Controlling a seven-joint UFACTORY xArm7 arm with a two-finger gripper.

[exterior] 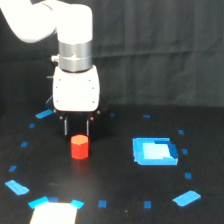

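Observation:
A red block (79, 147) with an angular, six-sided outline sits on the dark table, left of the middle of the view. Just above it in the picture is my gripper (77, 127), pointing down from the white arm. Its two dark fingers (66, 127) stand apart, and nothing shows between them. The tips end near the block's upper edge. From this one angle I cannot tell how high they are over it.
A shallow blue tray (155, 140) with a pale inside lies to the right. Small blue marks and lighter blue patches (186, 198) are scattered over the table. A whitish piece (52, 213) lies at the front left edge. Dark table between block and tray is clear.

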